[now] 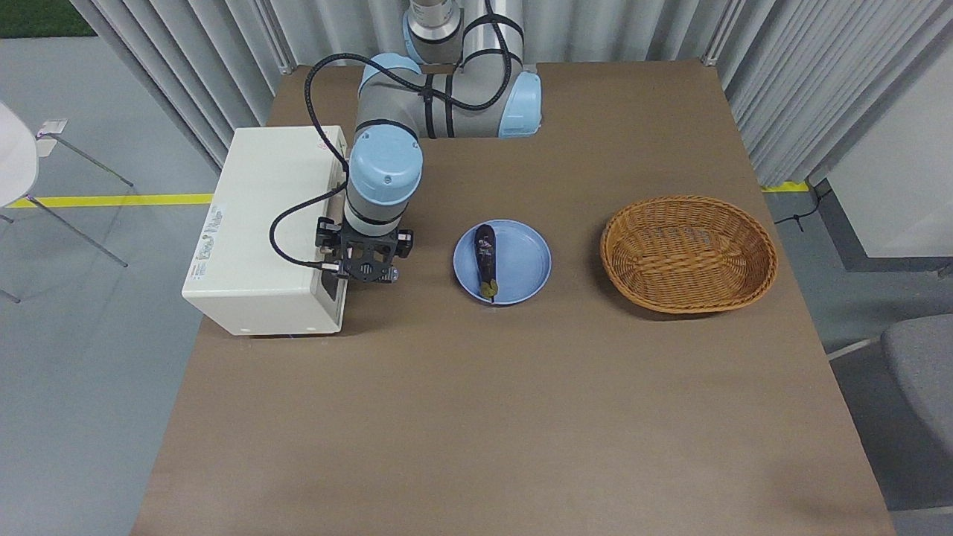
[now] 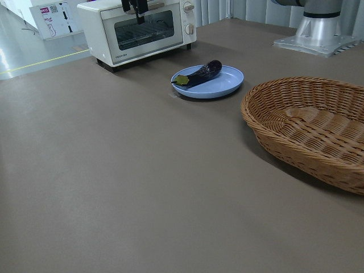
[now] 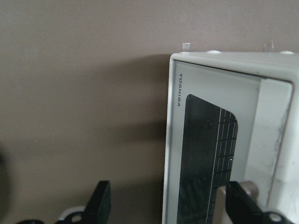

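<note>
My gripper [image 1: 357, 263] is at the front of a white Toshiba toaster oven [image 1: 255, 232], its black body over the door edge. In the wrist view the oven [image 3: 205, 74] fills the right, with its two fingers apart at the bottom, the right one by the door handle [image 3: 219, 205]. The gripper stands open, with nothing visible held. The oven door [image 2: 145, 37] looks closed in the left view. A dark eggplant [image 1: 485, 259] lies on a blue plate [image 1: 523, 268] right of the oven.
A wicker basket [image 1: 688, 254] sits on the right of the brown table [image 1: 536, 402]. The table's front is clear. The robot's base [image 2: 318, 42] stands at the back.
</note>
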